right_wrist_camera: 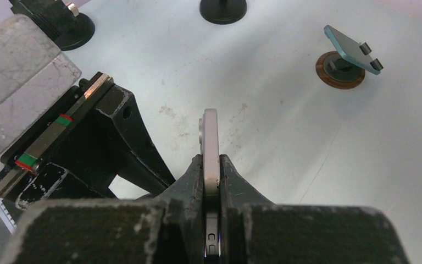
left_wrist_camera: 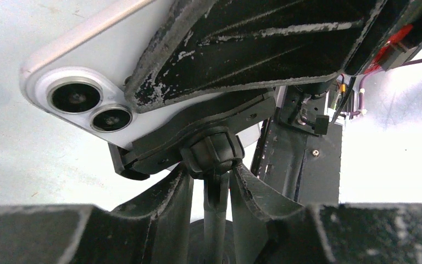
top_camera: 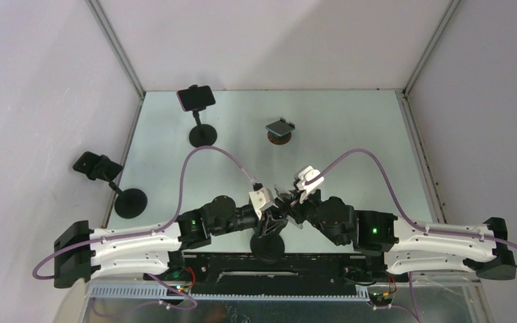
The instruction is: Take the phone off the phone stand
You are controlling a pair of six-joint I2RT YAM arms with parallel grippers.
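Observation:
The white phone (left_wrist_camera: 107,47), with two dark camera lenses, lies against the black clamp of the phone stand (left_wrist_camera: 211,151). Whether the clamp still grips it, I cannot tell. My right gripper is shut on the phone, whose narrow edge shows between its fingers. Around the stand's neck, my left gripper is partly open, with slim gaps beside the neck. From above, both grippers meet over the round black stand base (top_camera: 267,249) near the table's front edge, mostly hiding phone and clamp.
Another phone on a stand (top_camera: 196,99) is at the back left, and one more stand (top_camera: 130,202) is at the left edge. A small brown-based stand (top_camera: 279,138) holds a device at the back centre. The table's right side is clear.

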